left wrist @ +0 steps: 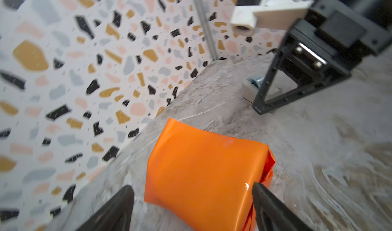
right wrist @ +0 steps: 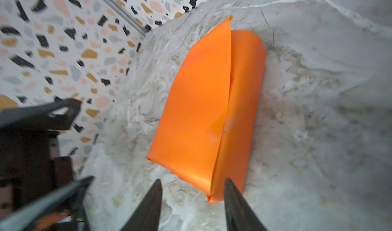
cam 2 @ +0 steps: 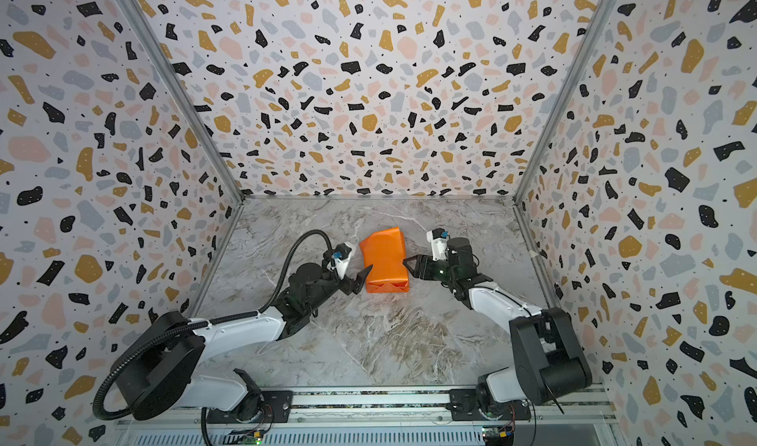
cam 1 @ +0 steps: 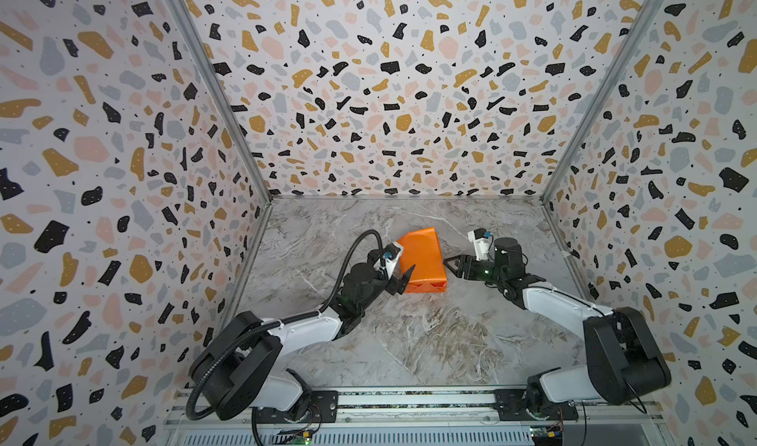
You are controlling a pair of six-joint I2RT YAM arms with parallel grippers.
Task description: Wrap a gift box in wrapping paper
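Observation:
The gift box in glossy orange wrapping paper point(cam 1: 422, 252) lies mid-table; its near end point(cam 1: 426, 286) shows folded paper. A loose sheet edge runs along the long side of the orange package point(right wrist: 196, 108) in the right wrist view, lifting into a point at the far corner. My left gripper point(cam 1: 407, 277) is open at the left near corner, its black fingers point(left wrist: 271, 208) apart, and the package point(left wrist: 204, 165) shows beyond and between them. On the right side, just clear of the package, my right gripper point(cam 1: 449, 264) stands open with nothing between its fingers.
A small pale object with a bluish top point(left wrist: 251, 88) lies on the table beyond the right gripper in the left wrist view. Bare marble point(cam 1: 315, 225) surrounds the package, with patterned walls point(cam 1: 394, 91) behind and at both sides.

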